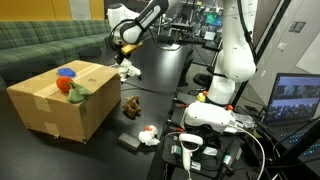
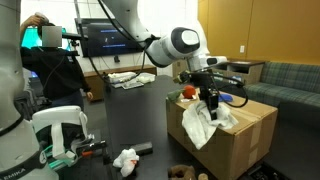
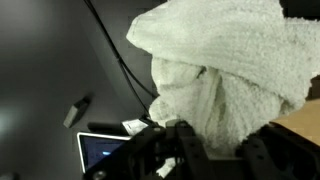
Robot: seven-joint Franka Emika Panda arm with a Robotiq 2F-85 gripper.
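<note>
A white cloth [image 1: 127, 69] hangs bunched from my gripper [image 1: 121, 51], which is shut on it. In exterior view 2 the cloth [image 2: 205, 124] drapes down in front of the cardboard box [image 2: 246, 148], below the gripper [image 2: 207, 101]. Exterior view 1 has the cloth off to the right of the box [image 1: 62, 112], clear of its top. Seen from the wrist, the cloth [image 3: 225, 50] fills much of the picture and covers the fingertips. On the box top sit a red round thing [image 1: 64, 84], a green thing [image 1: 78, 93] and a blue thing [image 1: 66, 72].
On the dark table lie a brown toy [image 1: 131, 107], a grey block [image 1: 129, 142] and a white-and-red item [image 1: 148, 134]. The base of my white arm [image 1: 222, 95] stands at the right, near a laptop [image 1: 297, 100]. Bare tabletop [image 1: 165, 75] extends right of the cloth.
</note>
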